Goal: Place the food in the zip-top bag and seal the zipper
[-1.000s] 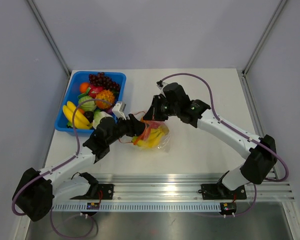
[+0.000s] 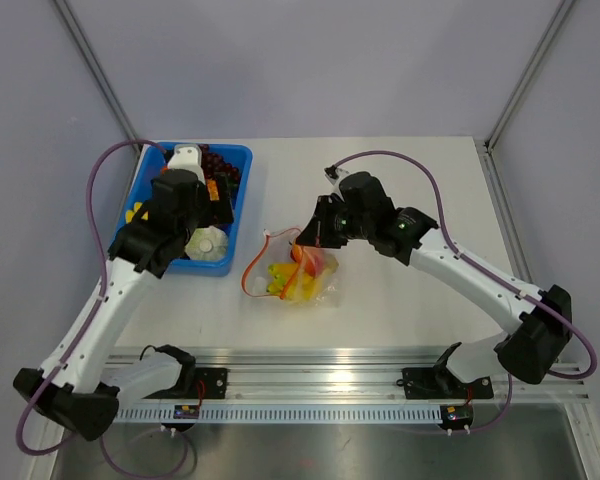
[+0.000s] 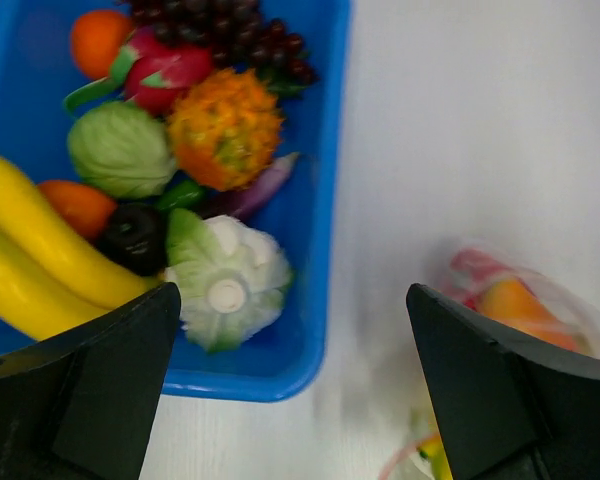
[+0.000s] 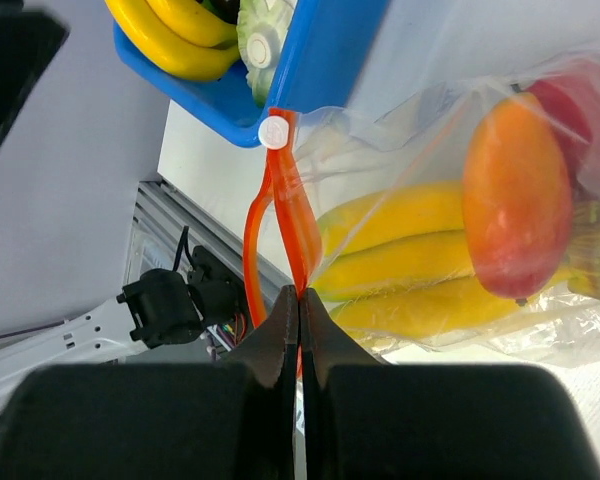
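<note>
The clear zip bag [image 2: 325, 290], edged in orange, lies on the table with its mouth partly apart. Through its film I see yellow bananas [image 4: 405, 250], a red-orange mango [image 4: 518, 195] and other food. My right gripper is shut on the orange zip edge, whose strip [image 4: 292, 215] runs between its tips. A white zip slider [image 4: 274, 132] sits further along that strip, free of both grippers. Over the blue bin's [image 2: 217, 267] right side, my left gripper stands wide open, holding nothing.
Inside the bin are bananas [image 3: 40, 240], a cauliflower [image 3: 226, 280], a cabbage [image 3: 120, 150], a horned melon [image 3: 225, 130], dark grapes [image 3: 235, 30] and other produce. The white table [image 2: 430, 180] is clear on the right.
My left gripper has left the bag's zip edge, opened, and moved up and left over the bin. The right gripper has shifted slightly right and toward the front, still at the bag's edge.
</note>
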